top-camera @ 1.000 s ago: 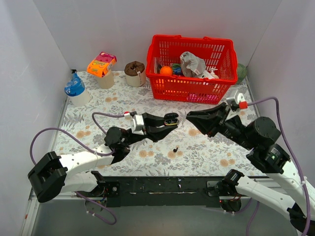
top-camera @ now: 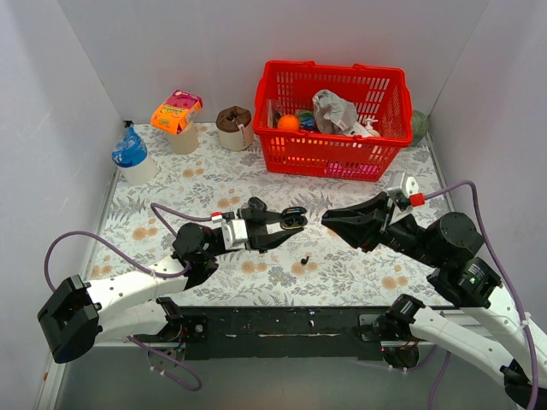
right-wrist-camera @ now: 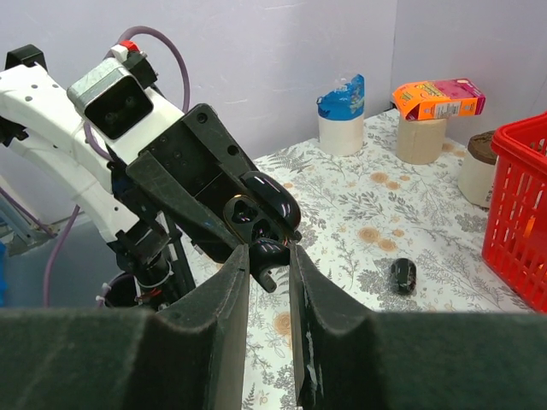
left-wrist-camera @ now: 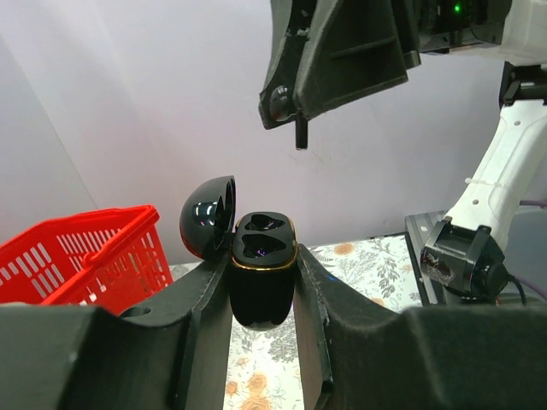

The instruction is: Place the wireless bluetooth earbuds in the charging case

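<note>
The black charging case (left-wrist-camera: 263, 282) stands with its lid (left-wrist-camera: 208, 218) flipped open, and my left gripper (top-camera: 289, 224) is shut on it. Two glossy dark wells show inside; they look empty, though reflections make this hard to tell. My right gripper (top-camera: 325, 221) is shut on a small black earbud, whose stem (left-wrist-camera: 302, 134) juts below the fingertips in the left wrist view. That earbud is apart from the case, higher and to the right of it. A second small black earbud (top-camera: 305, 260) lies on the table in the top view.
A black oval object (right-wrist-camera: 403, 276) lies on the patterned tablecloth. At the back stands a red basket (top-camera: 333, 155) full of items. Jars (top-camera: 235, 130) and an orange box (top-camera: 177, 111) are at the back left. The front of the table is mostly clear.
The left gripper, with the case, has shifted slightly left and toward the table's front. My right gripper has come slightly frontward too, lately edging a little left. Both holds look unchanged.
</note>
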